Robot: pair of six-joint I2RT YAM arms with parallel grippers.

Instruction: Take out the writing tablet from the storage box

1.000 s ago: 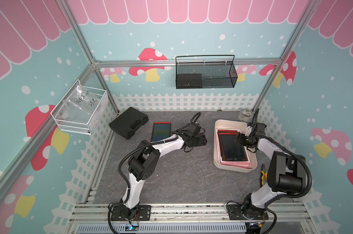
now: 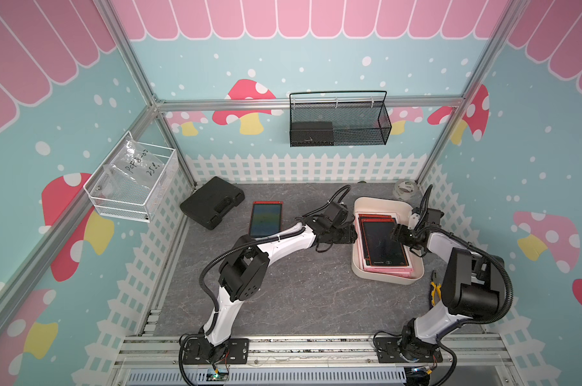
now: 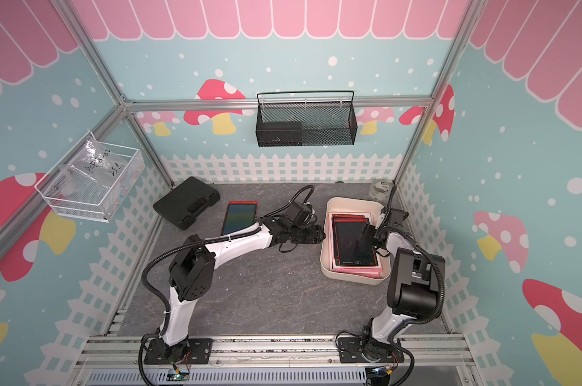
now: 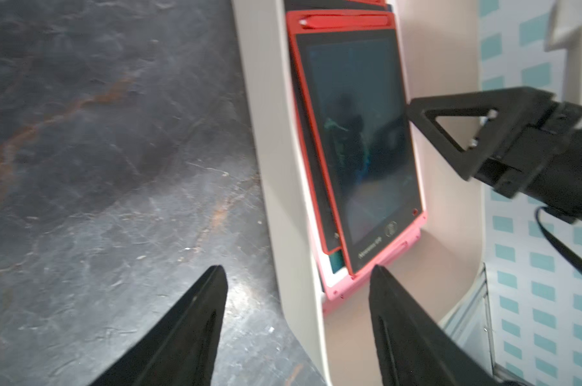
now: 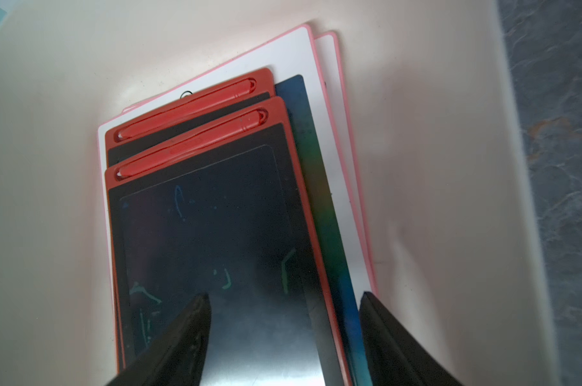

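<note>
The cream storage box [image 2: 387,275] on the right holds stacked writing tablets, a red-framed dark one [image 5: 207,244] on top of red and pink-edged others. My left gripper is at the box's left wall, its fingers apart with nothing seen held between them. My right gripper hangs inside the box over the top tablet's right part, open and empty. Another red-framed tablet [image 2: 265,216] lies on the table left of the box, partly behind my left arm.
A black case [image 2: 210,200] lies at the back left, a tape roll [image 2: 404,189] at the back right, yellow-handled pliers [image 2: 435,289] right of the box. The front middle table is clear. Wire baskets hang on the walls.
My left gripper has moved right, up to the box's wall. My right gripper has shifted slightly to the right.
</note>
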